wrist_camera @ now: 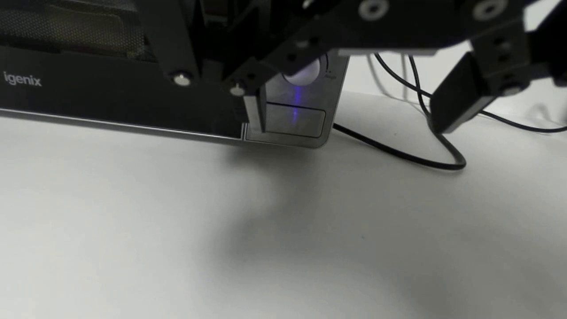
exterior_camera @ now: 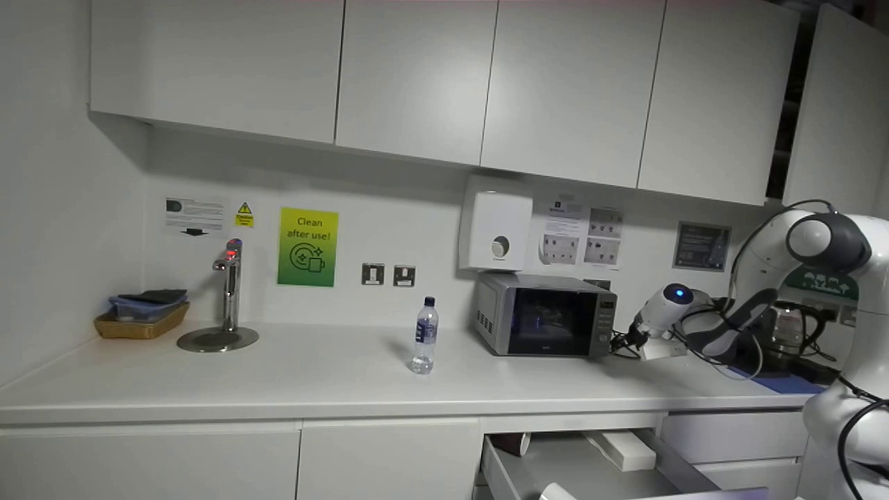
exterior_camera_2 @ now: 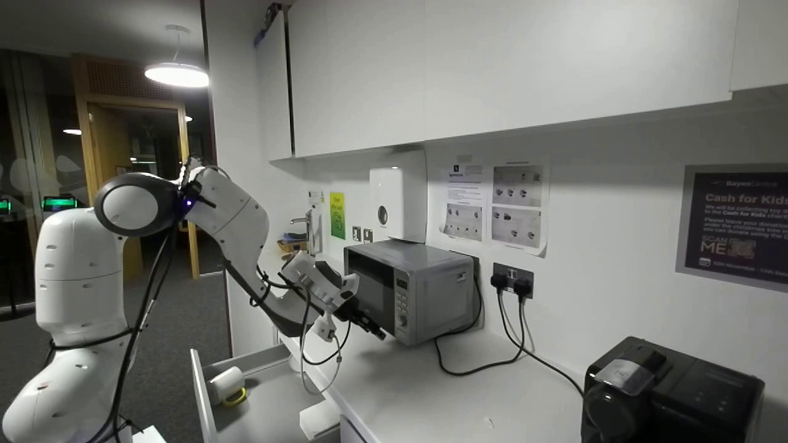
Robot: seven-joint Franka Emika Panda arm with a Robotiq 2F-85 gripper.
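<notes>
The silver microwave point(exterior_camera: 546, 317) stands on the counter with its door closed. At the lower right corner of its front my gripper is open, nothing between its fingers. In the wrist view, the left finger point(wrist_camera: 256, 112) overlaps the left edge of the rectangular door button point(wrist_camera: 300, 121), below the round knob point(wrist_camera: 304, 73). The other finger stands out to the right, past the microwave's side. Whether the left finger touches the panel I cannot tell. From the second exterior view, the gripper point(exterior_camera_2: 373, 328) points at the microwave's front lower corner, just above the counter.
A water bottle point(exterior_camera: 425, 337) stands upright left of the microwave. Below the counter, a drawer point(exterior_camera: 567, 475) is pulled out, holding cups and a white box point(exterior_camera: 626, 450). Black power cables point(exterior_camera_2: 480, 368) lie right of the microwave. The counter's front stretch is clear.
</notes>
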